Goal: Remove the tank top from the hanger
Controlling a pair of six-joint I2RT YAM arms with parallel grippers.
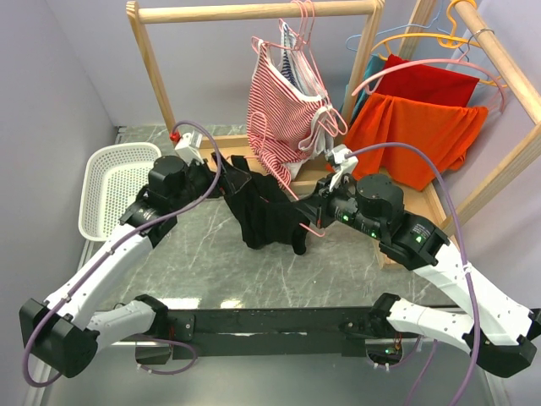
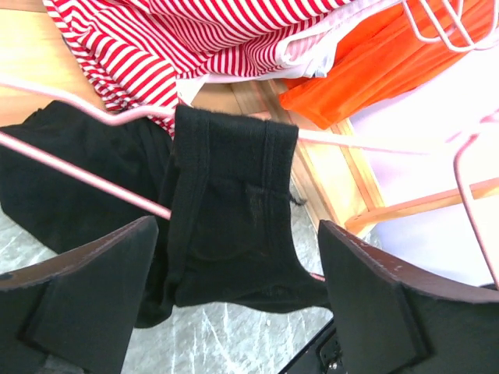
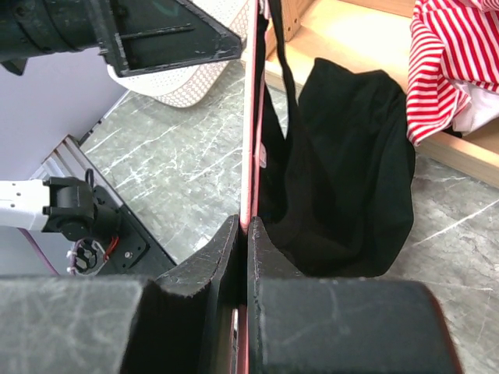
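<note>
The black tank top (image 1: 266, 220) hangs on a pink hanger (image 2: 86, 179) over the grey counter. In the left wrist view, a folded strap of the top (image 2: 230, 210) lies between the parted fingers of my left gripper, which is open at the upper left part of the top. My right gripper is shut on the pink hanger, which runs vertically in the right wrist view. The top drapes below and beside it, its far end reaching toward the wooden rack.
Striped garments (image 1: 279, 118) hang on the rack behind, with orange cloths (image 1: 406, 144) to the right. A white basket (image 1: 101, 194) sits at the left. The front of the counter (image 1: 194, 271) is clear.
</note>
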